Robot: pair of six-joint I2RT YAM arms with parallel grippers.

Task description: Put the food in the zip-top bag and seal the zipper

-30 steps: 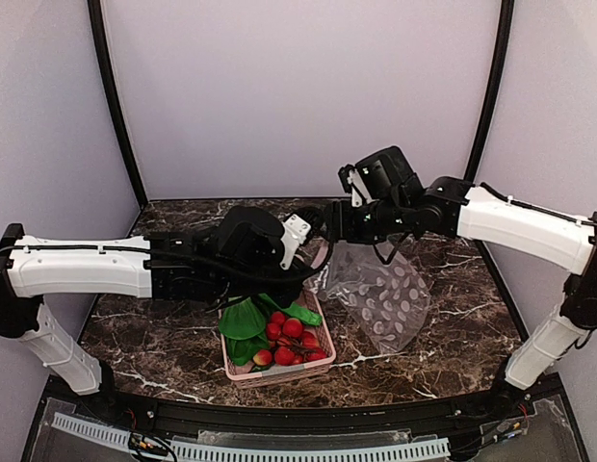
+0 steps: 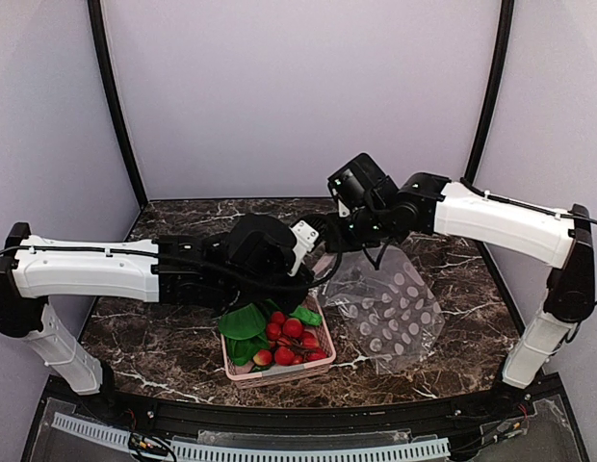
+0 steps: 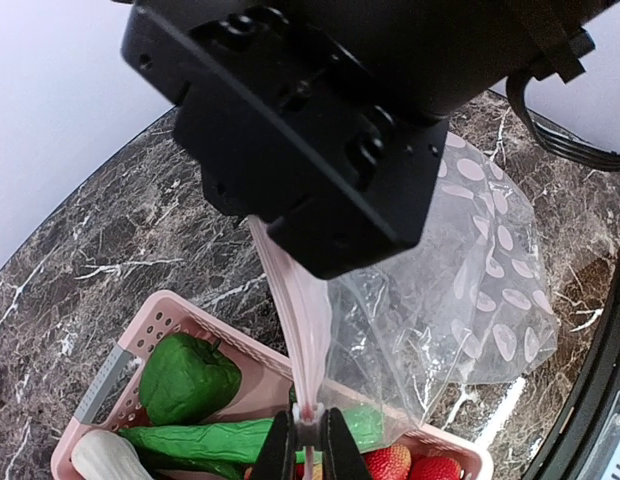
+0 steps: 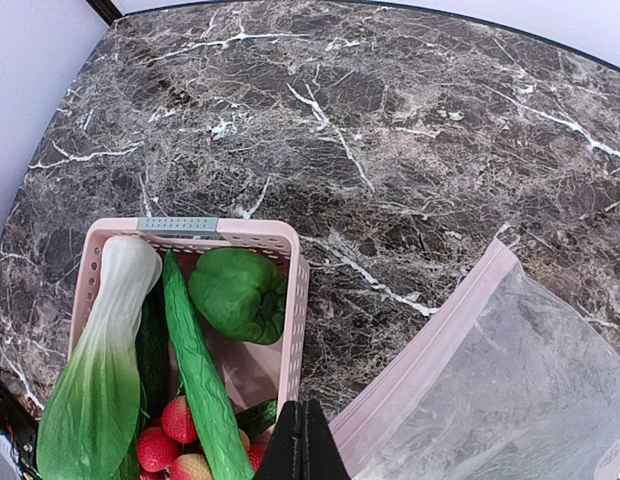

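The clear bag with pale oval marks (image 2: 400, 308) hangs down to the right of the basket, its pink zipper strip (image 3: 297, 330) rising at a slant. My left gripper is shut on the lower end of that strip, above the basket. My right gripper is shut, and nothing shows between its fingers; the strip runs just right of them in the right wrist view. Food lies in the pink basket (image 4: 293, 350): a green pepper (image 4: 238, 293), a long green vegetable (image 4: 200, 370), a bok choy (image 4: 90, 400) and several red strawberries (image 2: 293, 328). The top view hides both sets of fingertips.
Both grippers sit close together above the basket's back right corner, with the right gripper's black body (image 3: 290, 140) over the strip's upper part. Dark marble table (image 4: 370, 120) is bare behind the basket. A black rail (image 2: 298, 416) borders the front.
Over the last second my right gripper has shifted left and slightly down, closer to the left one. The left arm has edged right and down. The bag's lower part has swung right and down.
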